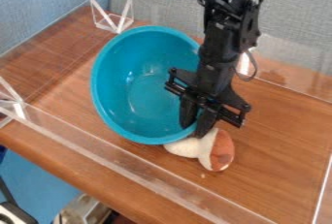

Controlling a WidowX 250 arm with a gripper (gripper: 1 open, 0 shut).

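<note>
The black robot gripper (205,105) reaches down from the top, its fingertips at the right rim of a teal bowl (130,87), over a white toy mushroom with a reddish cap (220,152). The bowl looks tilted, its interior facing the camera. The mushroom lies on the wooden surface just below the fingers, its stem pointing left. Whether the fingers are open or shut on the bowl's rim is hard to tell.
The wooden tabletop (273,170) is clear to the right. Clear plastic edging and white brackets (112,16) line the sides, with grey walls behind. Below the front left edge is a blue floor.
</note>
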